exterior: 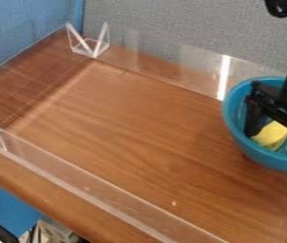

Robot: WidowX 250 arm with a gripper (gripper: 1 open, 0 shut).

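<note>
A teal bowl (245, 147) sits at the right edge of the wooden table, holding a yellow elongated object (269, 136). My black gripper (273, 123) is low inside the bowl, its fingers around the yellow object, which it partly hides. The fingers stand open; whether they touch the yellow object cannot be told.
The wooden table (121, 142) is clear across its middle and left. Low clear plastic walls run along the back and front edges, with clear braces at the corners. A grey padded wall stands behind.
</note>
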